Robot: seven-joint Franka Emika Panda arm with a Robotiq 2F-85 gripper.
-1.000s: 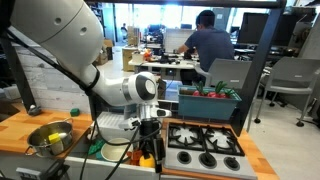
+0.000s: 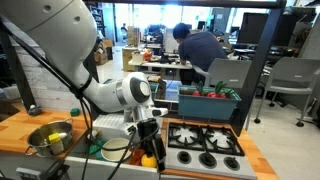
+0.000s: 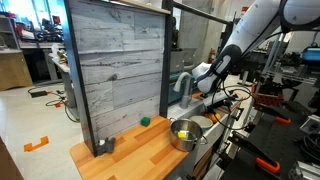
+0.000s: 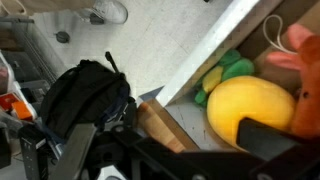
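Note:
My gripper is open; its two dark fingers stand wide apart in the wrist view, with nothing gripped. One of the fingers (image 4: 264,138) overlaps a smooth yellow object (image 4: 238,103) in the view; whether they touch I cannot tell. That yellow object lies inside an open drawer, beside the drawer's pale wall (image 4: 207,52). An orange soft toy (image 4: 309,88) and a small green thing (image 4: 231,70) are close by it. In exterior view 1 the yellow object (image 2: 149,161) shows low in the drawer, below the arm's wrist.
The stove (image 2: 205,147) stands just right of the arm. A white bowl (image 2: 114,149) is to the left, and a metal pot (image 2: 49,138) sits on the wooden counter (image 3: 137,160). Behind the stove is a blue-green bin (image 2: 208,104). A black backpack (image 4: 85,95) lies on the floor.
The arm's wrist and gripper have moved slightly without rising or coming down, with the forearm shifting a little. The stove, pot and bin have stayed in place.

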